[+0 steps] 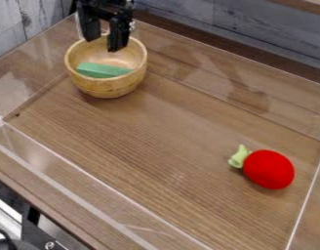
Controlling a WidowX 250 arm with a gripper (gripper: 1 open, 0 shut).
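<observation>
My black gripper (105, 37) hangs at the top left, over the back part of a wooden bowl (108, 82), with its fingers open. A green piece (102, 71) lies inside the bowl. A red tomato-like object (267, 170) with a pale green stem rests on the table at the lower right.
The wooden table (156, 176) is otherwise clear in the middle and lower part. Wooden walls (254, 20) border the back and left. A black cable shows at the lower left corner.
</observation>
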